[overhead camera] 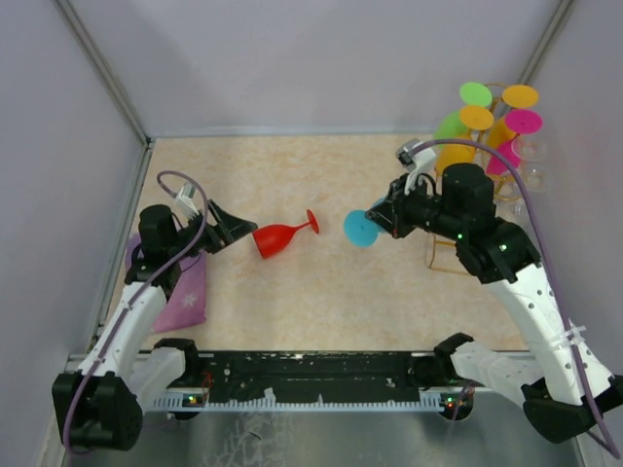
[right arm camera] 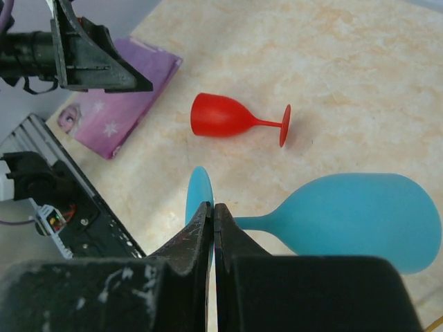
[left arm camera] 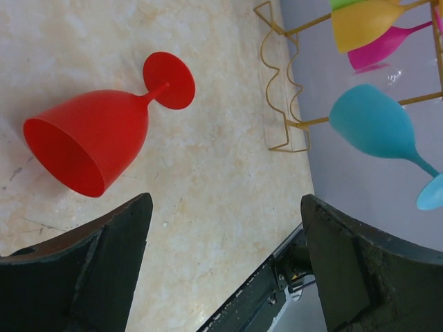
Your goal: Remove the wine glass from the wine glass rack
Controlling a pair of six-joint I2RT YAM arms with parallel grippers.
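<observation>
A cyan wine glass (overhead camera: pixel 359 229) hangs in my right gripper (overhead camera: pixel 378 216), away from the rack; in the right wrist view its bowl (right arm camera: pixel 367 218) extends rightward from the closed fingers (right arm camera: pixel 228 277), which hold it by the thin stem beside the foot. A red wine glass (overhead camera: pixel 277 238) lies on its side on the table, just right of my left gripper (overhead camera: pixel 238 229), which is open and empty. The gold rack (overhead camera: pixel 448 269) at the right carries green, orange, pink and clear glasses (overhead camera: pixel 522 121).
A purple cloth (overhead camera: pixel 185 302) lies at the left under the left arm. The table's middle and back (overhead camera: pixel 273 165) are clear around the red glass. Walls bound the sides and back.
</observation>
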